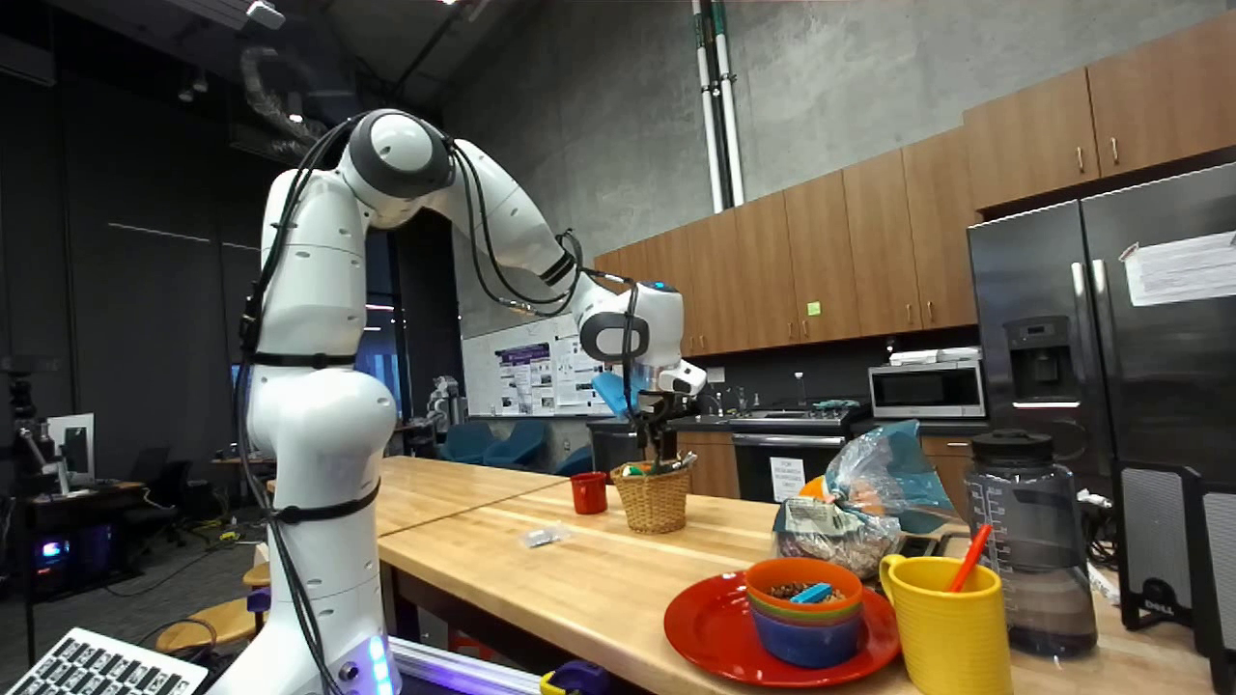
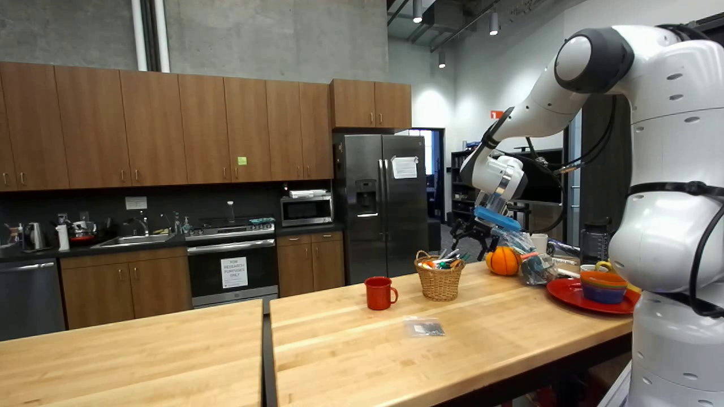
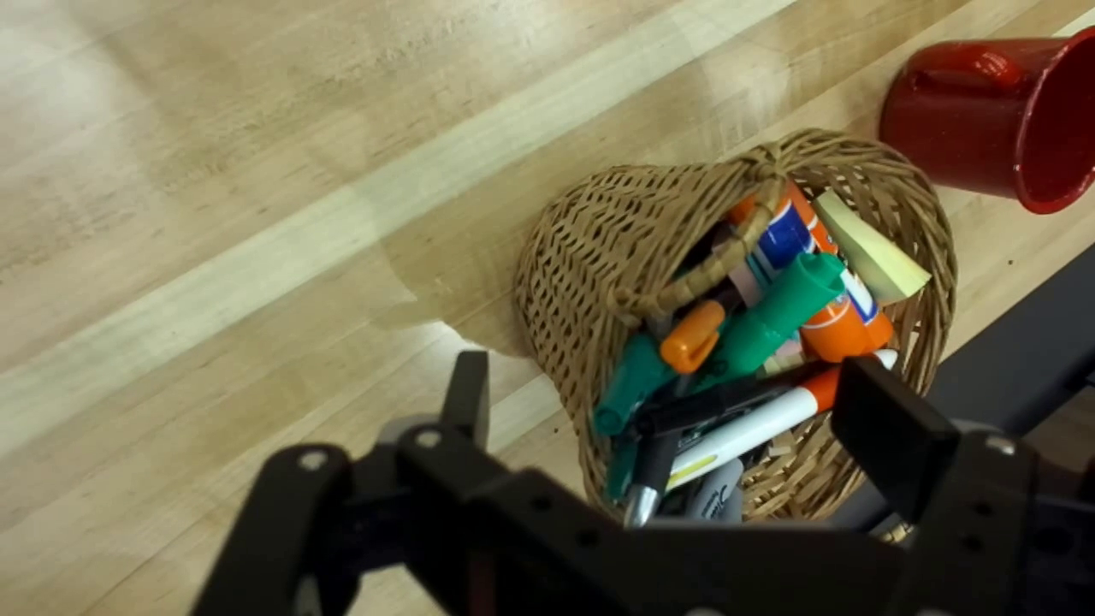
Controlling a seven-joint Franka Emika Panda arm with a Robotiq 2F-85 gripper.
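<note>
A wicker basket [image 3: 606,257] fills the middle of the wrist view, packed with markers, glue sticks and a yellow sticky pad [image 3: 873,246]. My gripper is open, its black fingers [image 3: 469,395] set wide apart with nothing gripped that I can see. In exterior view 1 the gripper hangs over the basket [image 1: 655,504]; in exterior view 2 it appears behind and to the right of the basket [image 2: 439,281]. An orange-capped white marker [image 3: 749,426] and a green marker [image 3: 785,313] lie near the top. Beside the basket stands a red mug [image 3: 965,113].
A small clear plastic packet [image 2: 426,327] lies on the wooden table. Toward the robot's side are a red plate [image 1: 707,631] with stacked bowls [image 1: 805,643], a yellow mug [image 1: 956,631], a water bottle [image 1: 1031,544] and a bagged item [image 1: 852,510]. The table's centre is mostly bare.
</note>
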